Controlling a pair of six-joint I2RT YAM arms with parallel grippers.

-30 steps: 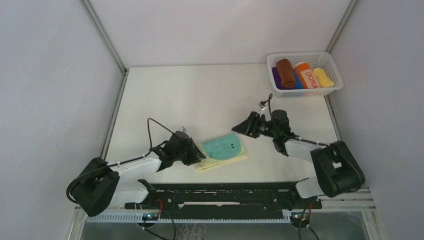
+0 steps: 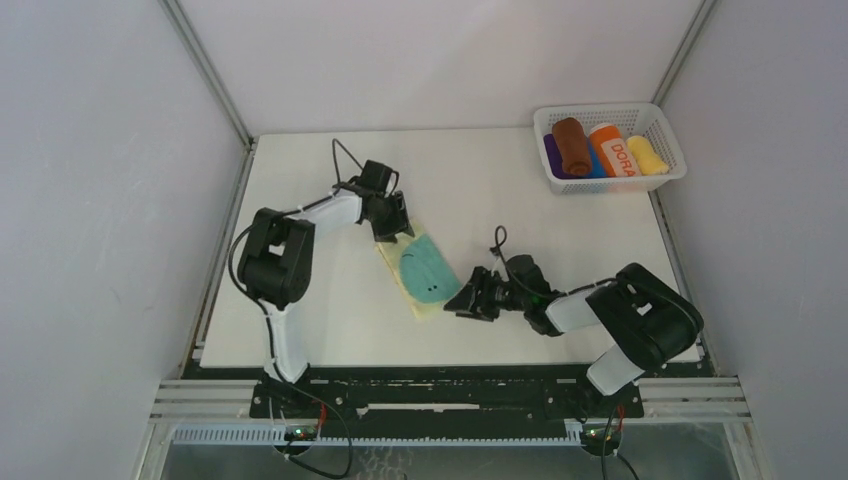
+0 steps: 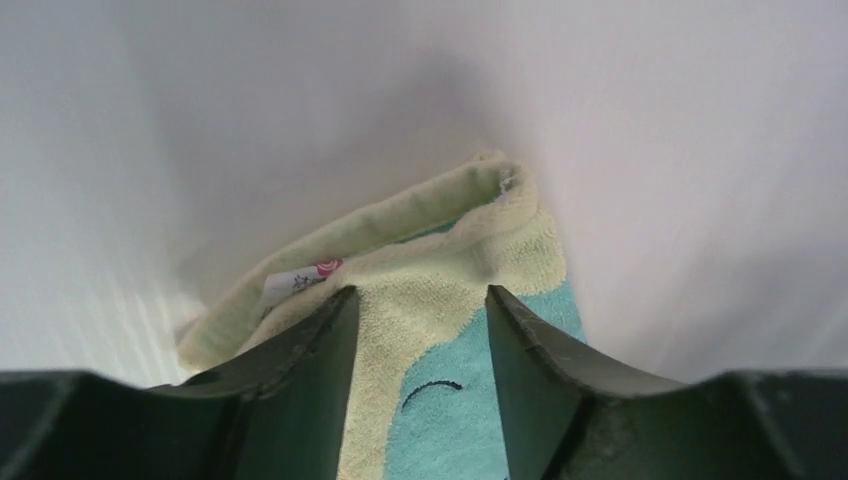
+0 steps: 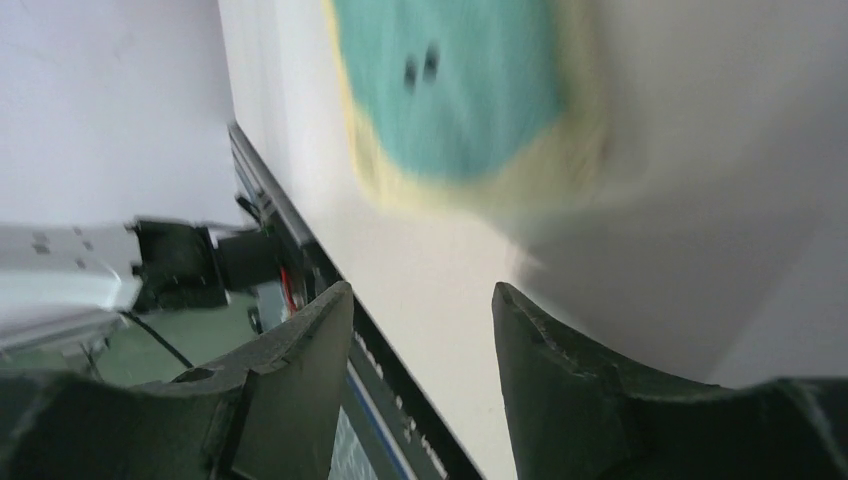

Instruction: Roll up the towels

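A folded cream towel with a teal face print [image 2: 428, 272] lies slantwise at mid-table, running from upper left to lower right. Over its upper-left end is my left gripper [image 2: 394, 236], which stands open. The left wrist view shows the towel's folded edge [image 3: 440, 225] and a small white tag [image 3: 285, 285] just ahead of the parted fingers. My right gripper [image 2: 456, 308], also open, is beside the lower-right end. In the right wrist view the towel's cream end [image 4: 480, 195] lies beyond the fingertips, blurred, and bare table and the dark rail along its front edge show between the fingers.
A white basket [image 2: 620, 185] at the back right holds rolled towels, among them a brown one [image 2: 572, 147], an orange and white one [image 2: 613, 150] and a yellow one [image 2: 647, 155]. The back and left of the white table [image 2: 460, 160] are clear.
The towel has turned from nearly level to a steep slant, its left end swinging up. My left gripper went toward the back with that end; my right gripper moved down and slightly left.
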